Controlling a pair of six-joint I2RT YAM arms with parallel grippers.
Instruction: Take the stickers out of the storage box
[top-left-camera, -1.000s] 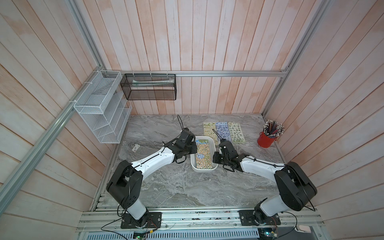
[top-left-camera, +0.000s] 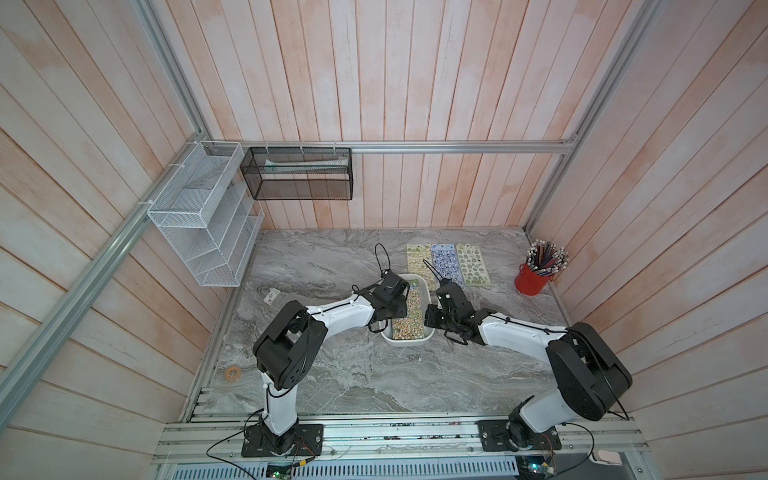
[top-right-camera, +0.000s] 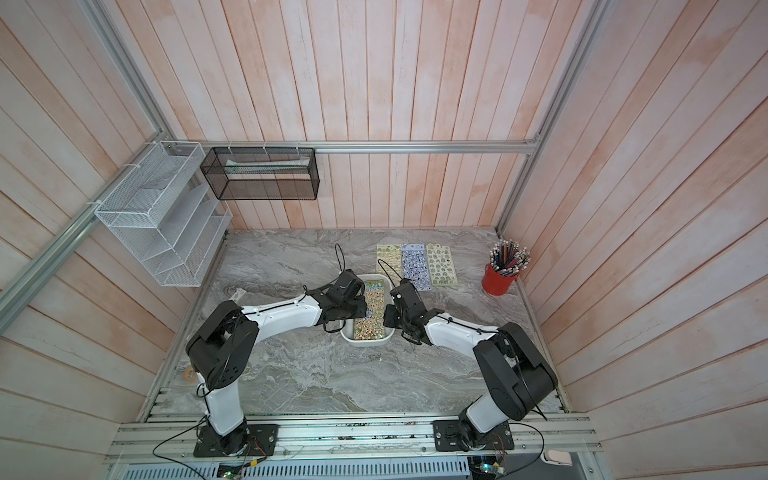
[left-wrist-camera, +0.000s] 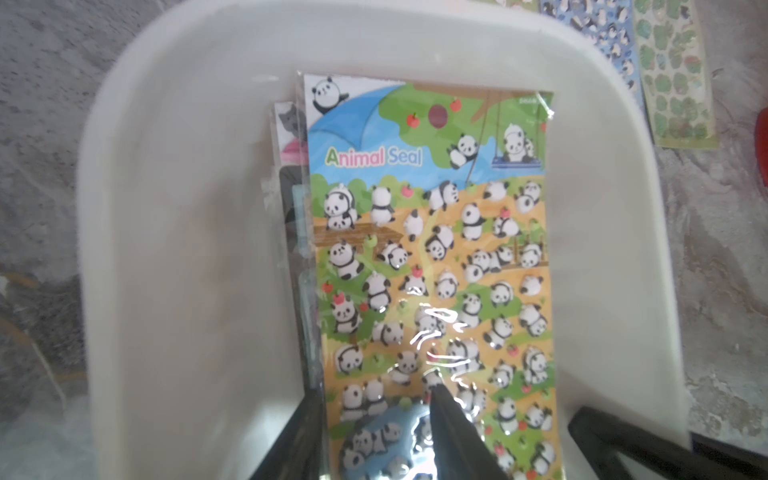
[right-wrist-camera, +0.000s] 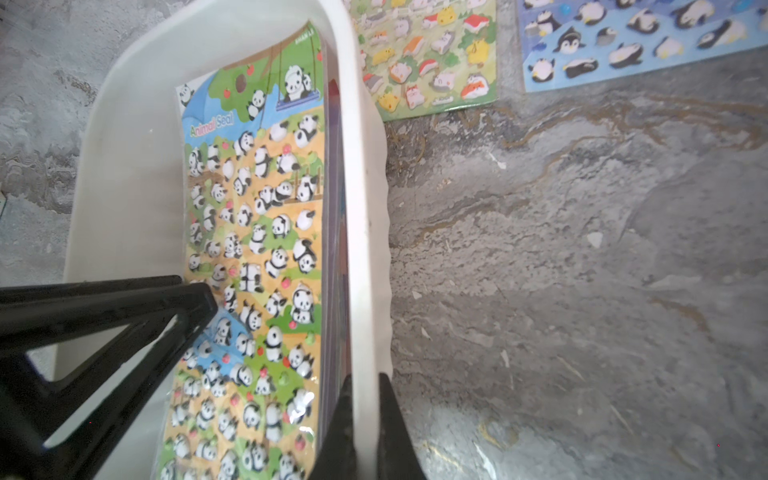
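Observation:
The white storage box (top-left-camera: 409, 342) stands mid-table, holding a panda sticker sheet (left-wrist-camera: 436, 264) in a clear sleeve. Other sheets show beneath it along its left edge in the left wrist view. My right gripper is shut on the box's right wall, which runs between its fingers. My left gripper is over the box, its fingers parted above the sheet's lower half. In the right wrist view a black left fingertip (right-wrist-camera: 196, 300) appears over the sheet's left part; whether it touches is unclear.
Three sticker sheets, one yellow (top-left-camera: 419, 260), one blue (top-left-camera: 448, 262) and one green (top-left-camera: 473, 265), lie flat behind the box. A red cup of pens (top-left-camera: 531, 280) stands at the right. Wire shelves hang at the left. The front of the table is clear except for a roll of tape at the left.
My left arm has moved right, from the box's left edge to over the sheet inside. The right arm keeps its place at the right wall, and the box has barely shifted.

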